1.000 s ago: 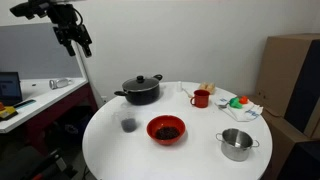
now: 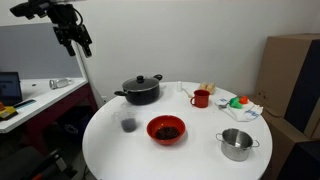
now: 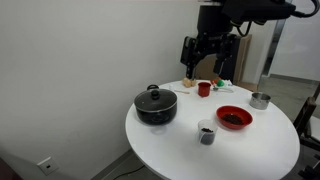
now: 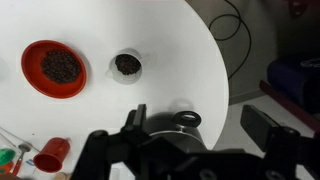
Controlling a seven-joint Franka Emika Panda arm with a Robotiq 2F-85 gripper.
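Note:
High above the table, my gripper stands open with nothing between its fingers. In the wrist view the black lidded pot (image 4: 178,132) lies below it, partly hidden by the fingers. A clear cup (image 4: 127,67) holds dark beans or pellets; in exterior view 1 the same cup (image 2: 127,121) is at the table's left. The red bowl (image 2: 166,118) near the middle holds similar dark pieces. Farther back sits a red mug (image 2: 201,98). A small steel pot (image 2: 236,144) with two handles rests at the right.
To the right of the mug are green and red items on a white cloth (image 2: 243,110). Large cardboard boxes (image 2: 290,75) stand to the right. The front of the round white table (image 2: 150,160) is clear. A side desk with a laptop (image 2: 10,86) is at the left.

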